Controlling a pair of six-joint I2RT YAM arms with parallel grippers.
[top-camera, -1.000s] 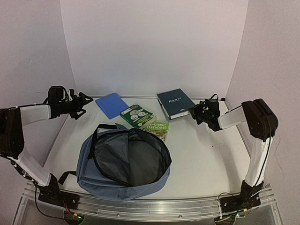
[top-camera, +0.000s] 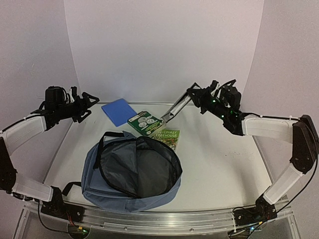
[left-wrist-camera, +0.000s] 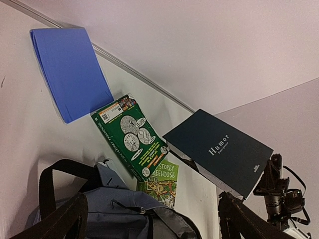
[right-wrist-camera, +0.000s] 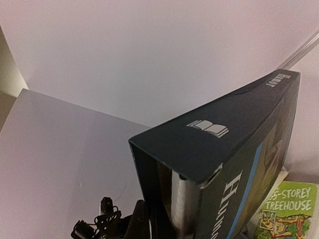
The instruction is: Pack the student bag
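The blue-grey backpack (top-camera: 124, 196) lies unzipped at the front of the table, its opening facing up. My right gripper (top-camera: 194, 93) is shut on one end of the dark Humor book (top-camera: 178, 106), which hangs tilted and edge-on, its low end near the green books. In the left wrist view the cover of the Humor book (left-wrist-camera: 219, 149) shows in full. A green book (top-camera: 144, 122) partly covers a lighter Treehouse book (top-camera: 169, 137) just behind the bag. At the back left lies a blue folder (top-camera: 118, 112). My left gripper (top-camera: 87, 107) stands open and empty to its left.
A black shoulder strap (top-camera: 71, 188) sticks out at the bag's left side. Clear white table (top-camera: 219, 169) stretches to the right of the bag. Walls close off the back and both sides.
My right gripper has lifted the Humor book off the back of the table and swung it steeply upright, moving a little left. The left arm has shifted slightly; bag and other books stayed put.
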